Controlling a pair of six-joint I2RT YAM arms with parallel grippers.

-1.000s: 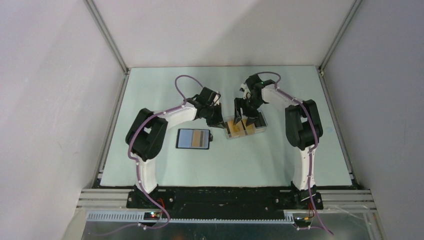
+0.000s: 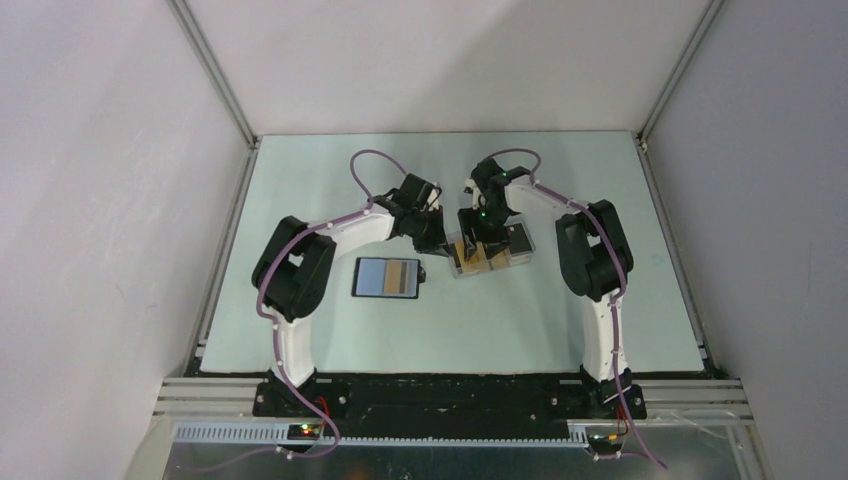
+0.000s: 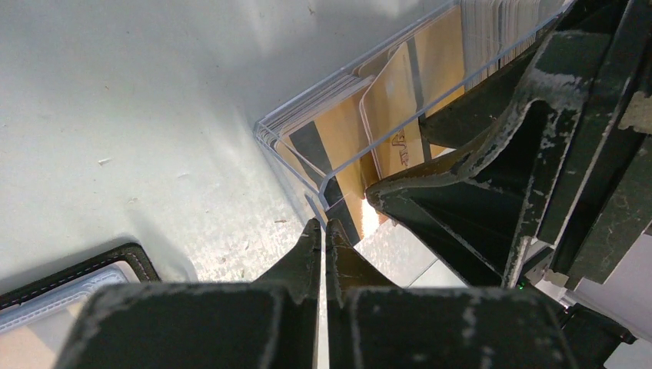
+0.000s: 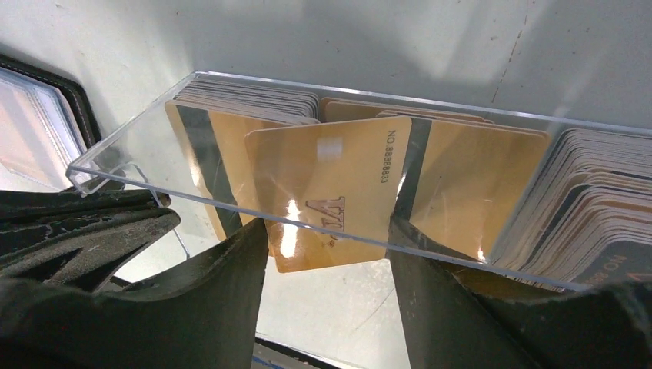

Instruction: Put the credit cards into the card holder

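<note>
A clear tray holds gold credit cards; one gold card (image 4: 323, 177) leans at a slant in front of the others in the right wrist view. My right gripper is over the tray, its fingers (image 4: 244, 257) apart on either side of that card's lower part; whether they touch it I cannot tell. At the tray's left corner, my left gripper is shut, nothing showing between its tips. The dark-edged card holder (image 2: 370, 277) lies open on the table left of the tray, with a tan patch in its right half.
Tightly stacked cards (image 4: 615, 207) fill the tray's right end. Both arms' wrists stand close together above the tray. Bare table (image 2: 470, 330) stretches in front of the tray and holder.
My right gripper has moved left over the tray, and its fingers now stand lower in the top view. The left arm, tray and card holder have stayed put.
</note>
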